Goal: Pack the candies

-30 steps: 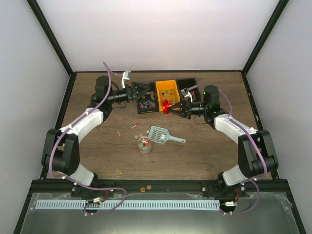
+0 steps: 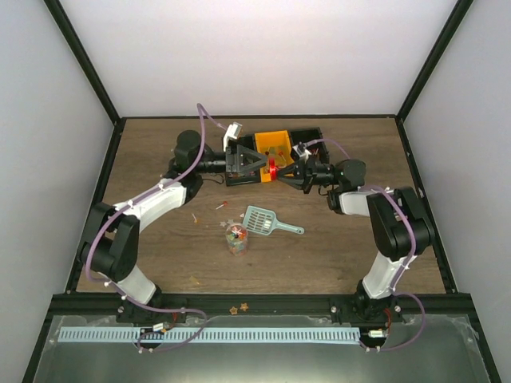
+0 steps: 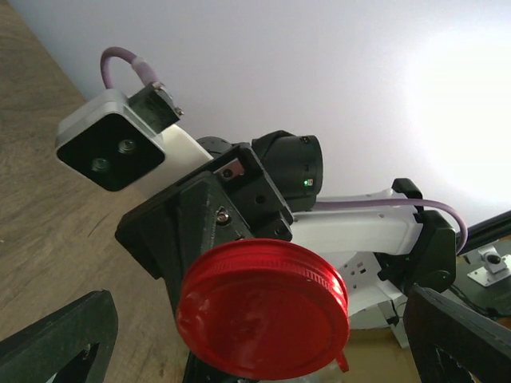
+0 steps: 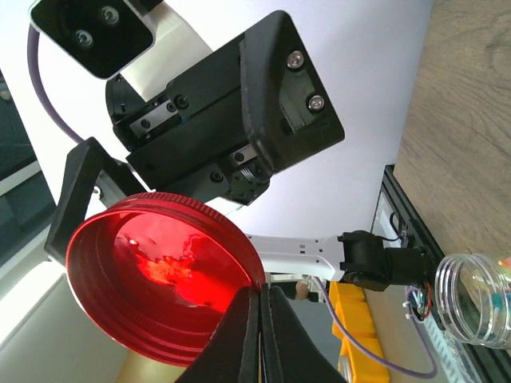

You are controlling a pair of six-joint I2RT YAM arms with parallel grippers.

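A round red lid [image 2: 272, 168] is held up by its thin rim, pinched between the fingertips of my right gripper. In the right wrist view the lid's hollow side shows; its closed face [image 3: 263, 315] fills the lower middle of the left wrist view. My left gripper [image 2: 264, 162] stands open facing that lid, its two fingers wide apart to either side and not visibly touching it. The clear jar [image 2: 237, 239], lidless and with colourful candies inside, stands upright on the table. A pale blue slotted scoop [image 2: 272, 222] lies to its right.
Behind the grippers sit dark trays [image 2: 306, 136] and an orange bin [image 2: 274, 141] with small items in it. A few loose candies lie left of and around the jar. Table space at the front right is free.
My left gripper has moved right and slightly forward, closing in on the lid. The right arm has shifted inward, while the lid has stayed at nearly the same spot, turning slightly edge-on.
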